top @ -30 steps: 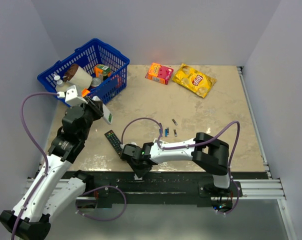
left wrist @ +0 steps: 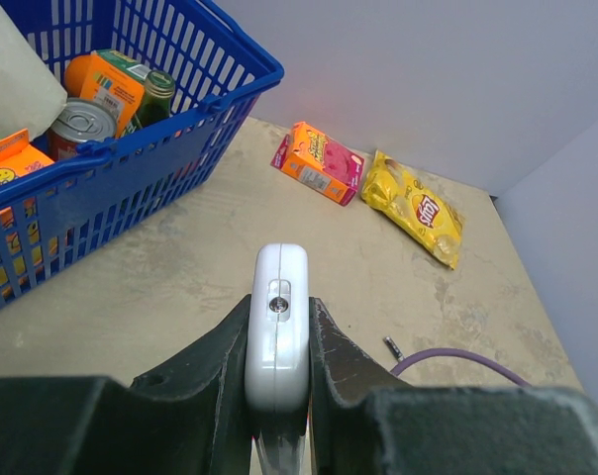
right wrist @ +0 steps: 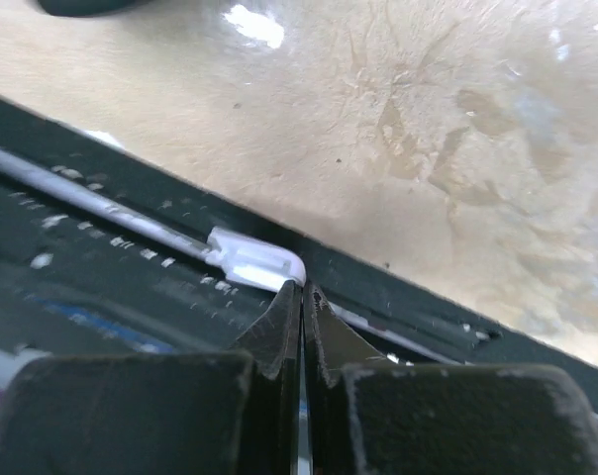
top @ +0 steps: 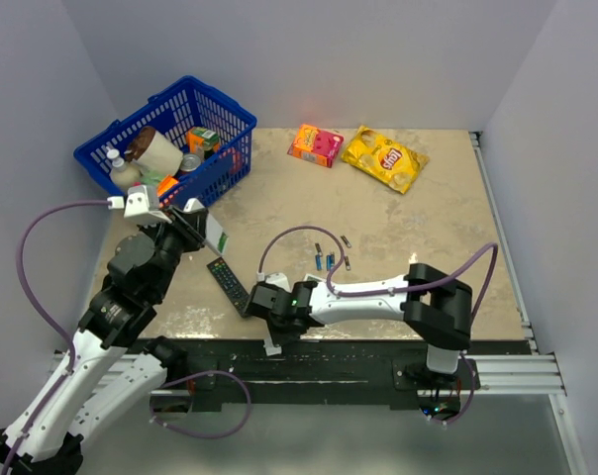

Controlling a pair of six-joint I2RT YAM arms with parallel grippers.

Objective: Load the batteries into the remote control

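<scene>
My left gripper is shut on a white remote control (left wrist: pixel 279 265). The remote is seen end-on, with a dark round lens facing the camera. From above, this remote (top: pixel 216 235) shows a green patch and hangs above the table's left side. Low at the front edge, my right gripper is shut. A small white piece (right wrist: pixel 254 261) touches its fingertips over the dark edge strip; whether it is pinched cannot be told. Several small batteries (top: pixel 330 261) lie loose near the middle of the table.
A black remote (top: pixel 228 282) lies beside the right hand. The blue basket (top: pixel 237 163) of groceries fills the back left. At the back sit a pink and orange box (top: pixel 316 144) and a yellow chip bag (top: pixel 385 159). The table's right side is clear.
The right arm has shifted a little to the right, and more of the small white piece shows by its tip. The left arm has moved slightly downward and left, still holding the white remote.
</scene>
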